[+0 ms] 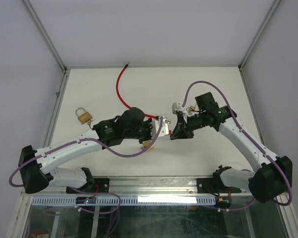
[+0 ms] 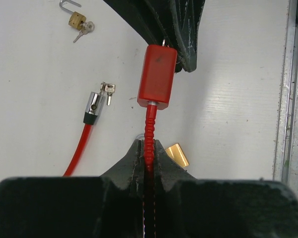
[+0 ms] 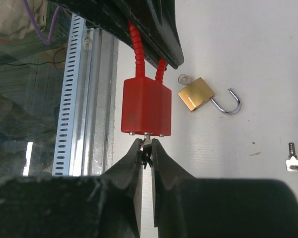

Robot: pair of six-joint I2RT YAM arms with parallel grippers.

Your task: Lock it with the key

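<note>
The red padlock (image 3: 146, 106) hangs between my two grippers, its red-sleeved shackle running sideways from the body to my left gripper. My left gripper is shut on that shackle (image 2: 149, 129). On the padlock's other side, my right gripper is shut on the key (image 3: 146, 141), whose blade goes into the keyhole face. Both shackle legs meet the body in the right wrist view. Most of the key is covered by my right fingers (image 3: 164, 171). From above, little of the padlock (image 1: 170, 132) shows between the grippers.
An open brass padlock (image 3: 196, 93) lies on the white table below. Another brass padlock (image 1: 84, 116) with keys lies at the left. A red cable lock (image 1: 120, 91) with its keyed metal end (image 2: 94, 104) curves across the back middle. The table's front right is bare.
</note>
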